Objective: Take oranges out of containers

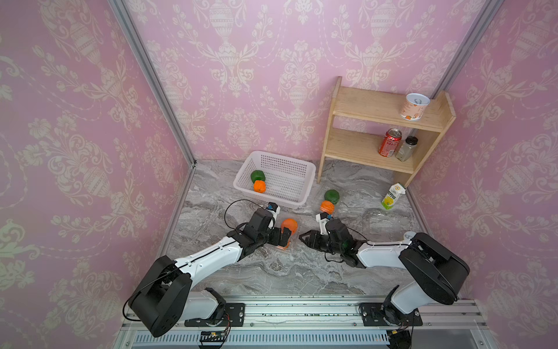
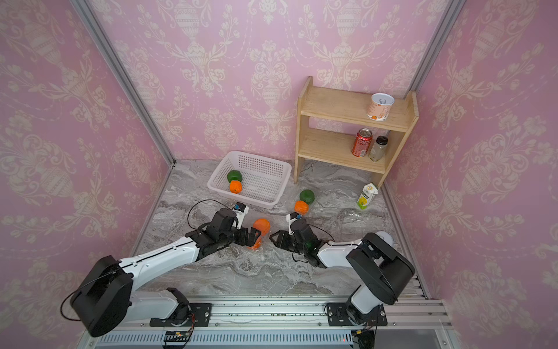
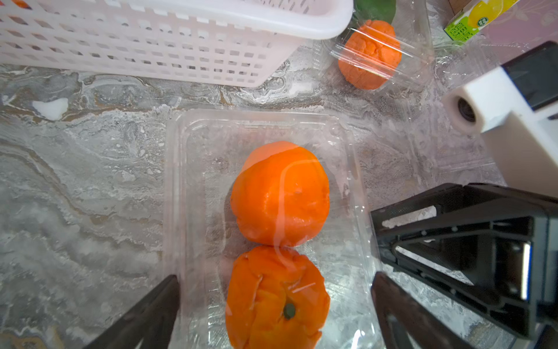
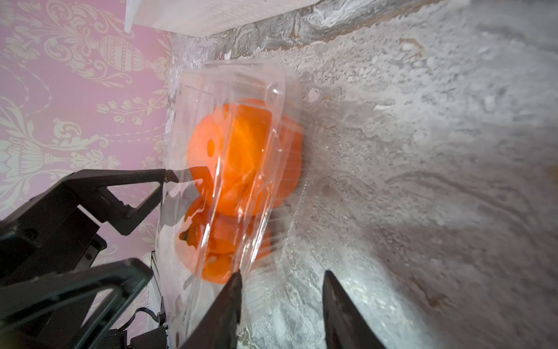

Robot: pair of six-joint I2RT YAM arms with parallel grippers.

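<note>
A clear plastic box (image 3: 191, 145) holds two oranges, a smooth one (image 3: 279, 192) behind a wrinkled one (image 3: 276, 296). My left gripper is open, its fingers at either side of the box's near end. My right gripper stands just right of the box with its fingertips apart, beside the clear wall in the right wrist view; nothing visible is firmly between them. Behind, another clear box holds an orange (image 3: 369, 55) and a green fruit (image 1: 332, 196).
A white basket (image 1: 299, 186) with a green fruit and an orange stands behind. A wooden shelf (image 1: 372, 145) with cans and a jar, a juice carton (image 1: 392, 196) and a clear container (image 1: 377, 221) are at the right. The table's left side is fairly clear.
</note>
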